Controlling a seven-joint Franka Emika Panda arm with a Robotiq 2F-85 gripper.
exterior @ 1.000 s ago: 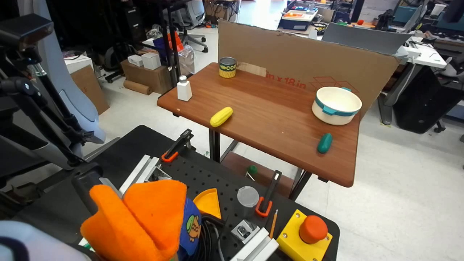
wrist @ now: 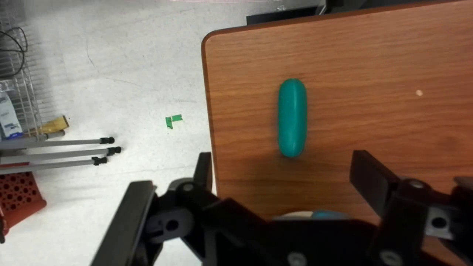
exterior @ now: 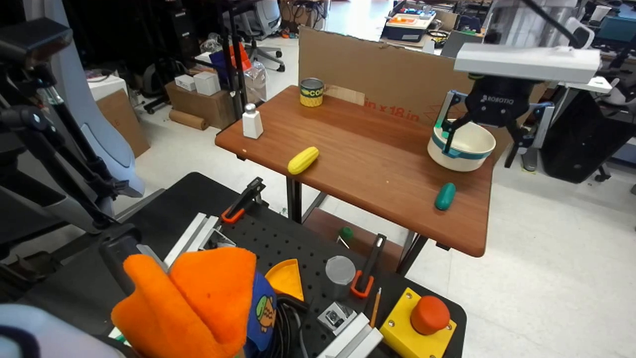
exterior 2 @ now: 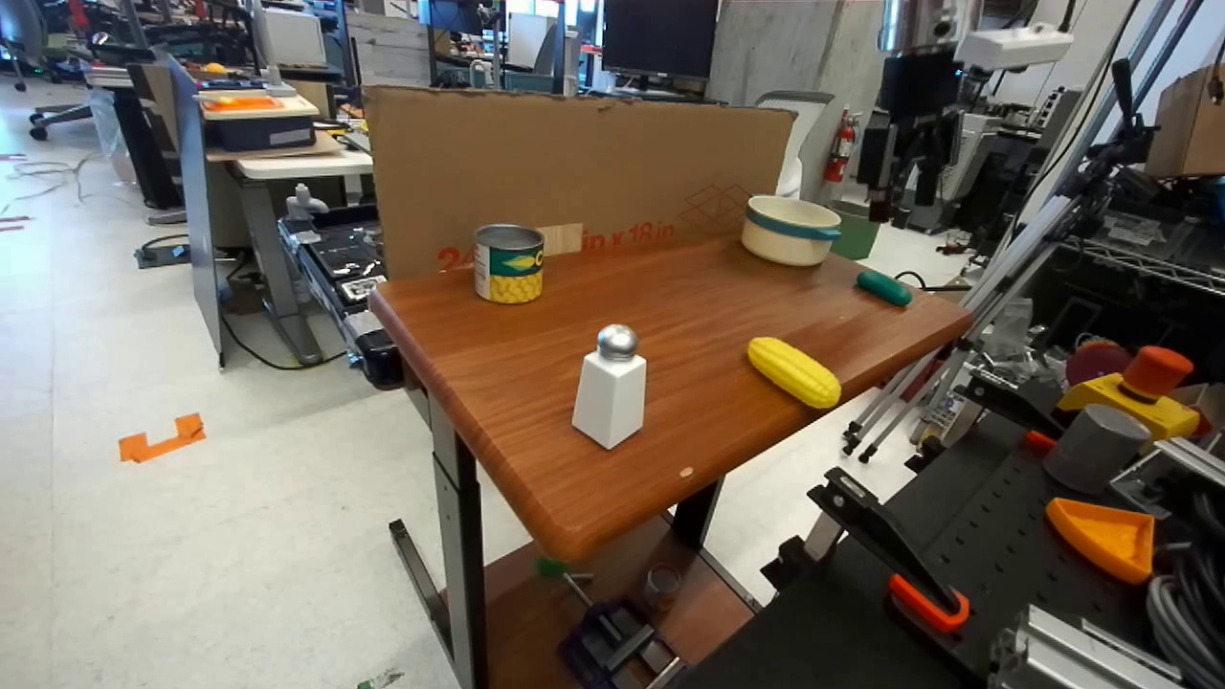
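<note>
Open and empty, my gripper [exterior: 481,150] hangs above the right end of the wooden table, overlapping the pot in exterior view 1. A smooth green oblong object [wrist: 292,117] lies on the table near its right edge. In the wrist view it sits between and beyond the widely spread fingers, touching neither. The cream pot with a teal band [exterior 2: 792,233] stands at the back right corner; only a sliver of its rim [wrist: 330,215] shows beneath the gripper in the wrist view. It looks empty in exterior view 1.
Yellow corn [exterior: 303,160] lies near the table's front edge. A white shaker [exterior 2: 611,390] and a corn can [exterior 2: 508,264] stand toward the left end. Cardboard [exterior: 369,74] walls off the back. The middle of the tabletop [exterior: 363,152] is clear.
My arm and gripper have come into exterior view 1 at the upper right, over the pot. The objects on the table have stayed put.
</note>
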